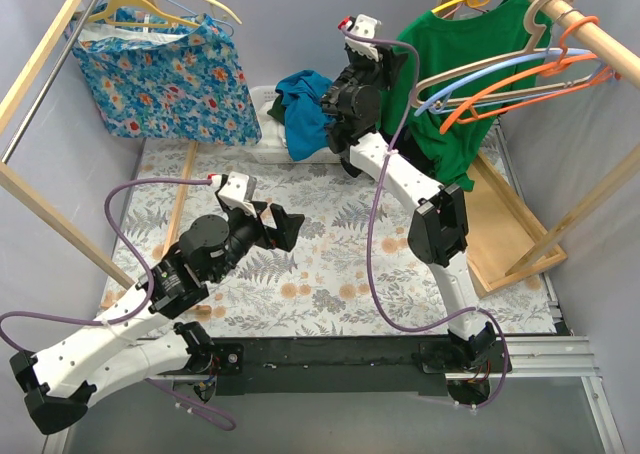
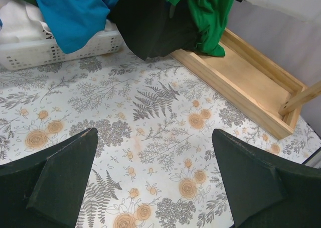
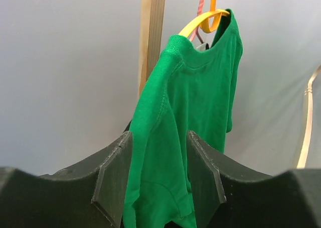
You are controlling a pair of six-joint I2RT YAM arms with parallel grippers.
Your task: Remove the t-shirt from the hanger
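Observation:
The green t-shirt (image 1: 480,64) hangs from a yellow hanger (image 1: 470,2) at the back end of the right rack. In the right wrist view, one shoulder and sleeve of the shirt (image 3: 160,107) appear ahead, with the yellow hanger (image 3: 200,21) coming out at its neck. My right gripper has its fingers apart, and the sleeve shows in the gap; whether they touch the cloth I cannot tell. From above, the right gripper is at the shirt's left edge. My left gripper stands open over the patterned floor, nothing between its fingers.
Empty hangers, including an orange one (image 1: 520,89), hang in front of the shirt. A dark garment (image 2: 150,22) hangs beside it. Blue floral cloth (image 1: 165,79) hangs at the left. A white basket (image 2: 55,52) with clothes sits at the back. Mid-floor is clear.

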